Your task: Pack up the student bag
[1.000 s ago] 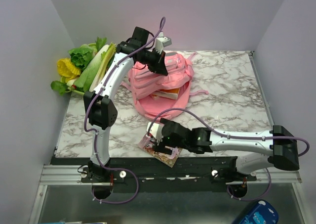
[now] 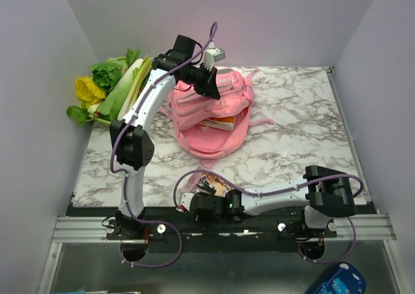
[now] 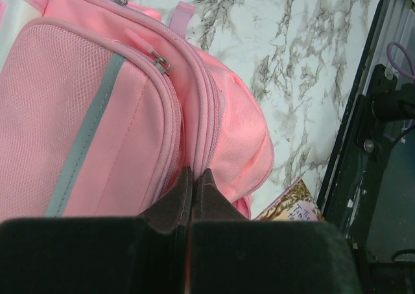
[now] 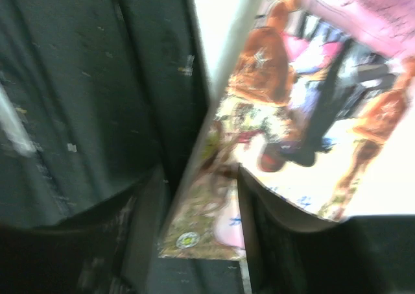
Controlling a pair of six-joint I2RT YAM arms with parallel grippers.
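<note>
The pink student bag [image 2: 211, 138] lies open on the marble table, with books [image 2: 224, 123] showing in its mouth. In the left wrist view my left gripper is shut on the piped pink edge of the bag [image 3: 97, 132], holding it up. A book with a picture cover [image 4: 285, 138] lies at the table's front edge. My right gripper is part open there, a finger on either side of the book's edge. In the top view the right arm covers most of this book [image 2: 219, 184].
Vegetables [image 2: 120, 89] are heaped at the back left, beside the left arm. Bare marble [image 2: 298, 125] spreads to the right of the bag. A dark rail [image 2: 162, 213] runs along the front edge. A blue object [image 2: 340, 281] sits at the lower right.
My right gripper has come down and toward the table's front edge, to the book's near side, and now hides more of it. The left arm and bag have stayed still.
</note>
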